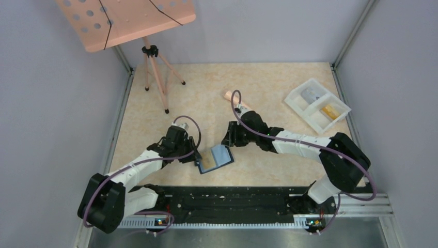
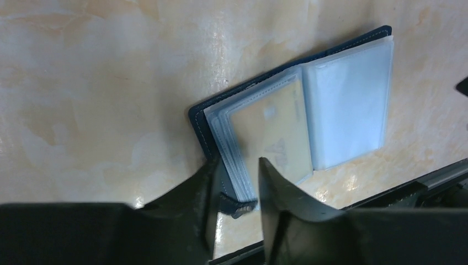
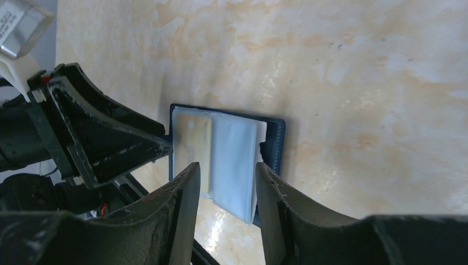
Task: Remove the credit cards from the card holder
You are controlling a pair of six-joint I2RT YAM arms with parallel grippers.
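The open card holder [image 1: 220, 154] lies near the table's front edge, dark-backed with clear sleeves; a beige card [image 2: 270, 132] shows in one sleeve, and the other looks pale blue-white. My left gripper is at the holder's left end, its part-open fingers over the tab edge; whether they touch it is unclear. My right gripper hangs over the holder's right end, fingers apart, nothing seen held between them.
A white divided box [image 1: 315, 114] with pale and yellow contents sits at the back right. A wooden cylinder [image 1: 229, 97] lies behind the right arm, and a tripod stand [image 1: 155, 72] stands back left. The table's centre is mostly clear.
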